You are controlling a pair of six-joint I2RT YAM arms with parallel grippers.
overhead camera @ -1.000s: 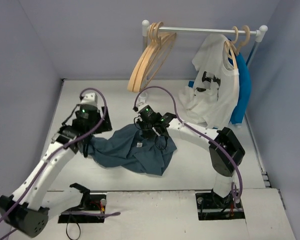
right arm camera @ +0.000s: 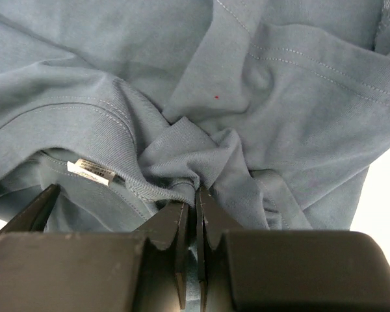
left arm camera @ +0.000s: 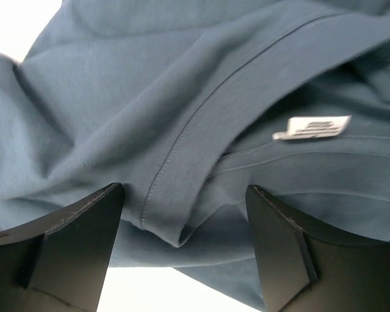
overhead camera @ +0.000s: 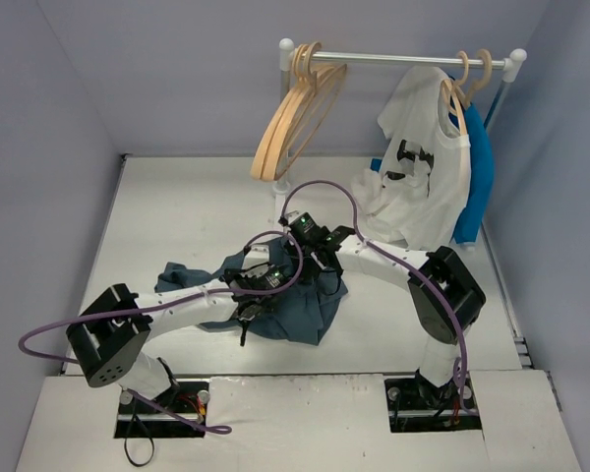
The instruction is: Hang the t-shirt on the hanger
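Note:
Crumpled on the table lies the dark blue-grey t-shirt (overhead camera: 310, 320), its neck opening and white label (left arm camera: 312, 127) showing in the left wrist view. My left gripper is open over the shirt, a stitched fold of the fabric showing between its two fingers. In the right wrist view, my right gripper has its fingers together with the shirt's neckband pinched at their tips. Both arms meet close together above the shirt in the top view, hiding part of it. Empty wooden hangers (overhead camera: 275, 138) hang at the rack's left end.
A metal rack bar (overhead camera: 403, 60) runs across the back. On its right side hang a white shirt (overhead camera: 418, 162) and a blue garment (overhead camera: 480, 172) on hangers. Bare table (overhead camera: 177, 206) lies at the back left.
My left arm has swung right from the shirt's left end to its middle, close beside the right gripper. The right gripper has shifted slightly right and down.

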